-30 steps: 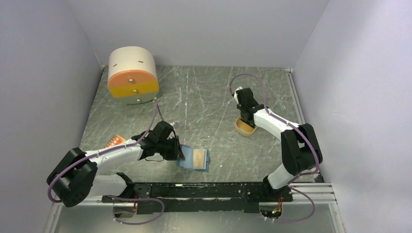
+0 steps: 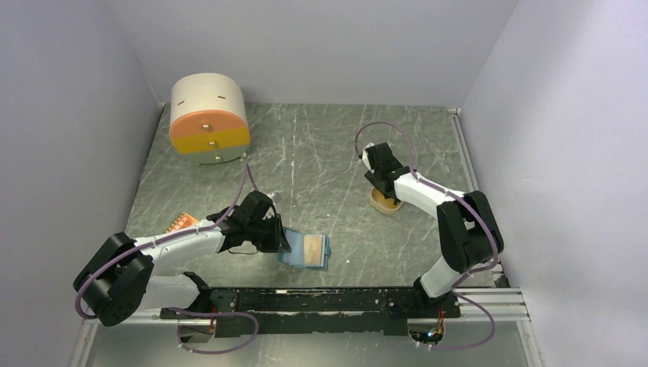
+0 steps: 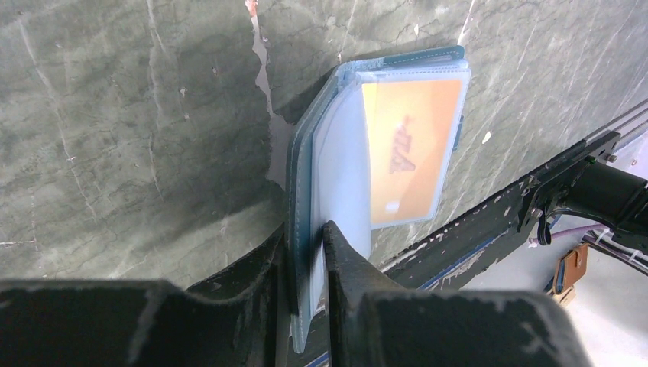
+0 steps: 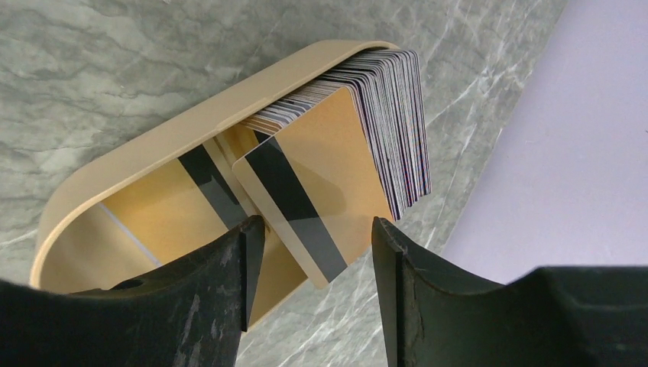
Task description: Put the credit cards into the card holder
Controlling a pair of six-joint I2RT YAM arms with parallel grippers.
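The blue card holder [image 3: 306, 168] lies spread at the front of the table, a tan card [image 3: 409, 145] showing in its clear pocket. My left gripper is shut on its raised cover and clear sleeves. On the right stands a tan oval box [image 4: 153, 134] with a thick stack of credit cards [image 4: 397, 115] fanned along one side. The nearest one, an orange card with a black stripe [image 4: 336, 160], leans out over the box. Around its lower part my right gripper stands open, one finger on either side, not clamped on it.
Another striped card [image 4: 172, 199] lies flat inside the box. A rounded drawer cabinet [image 2: 210, 118] stands at the back left, and an orange patterned item [image 2: 182, 222] lies beyond the left forearm. The middle of the table is clear.
My right arm has shifted slightly left and toward the front over the box. The left arm and card holder stay where they were.
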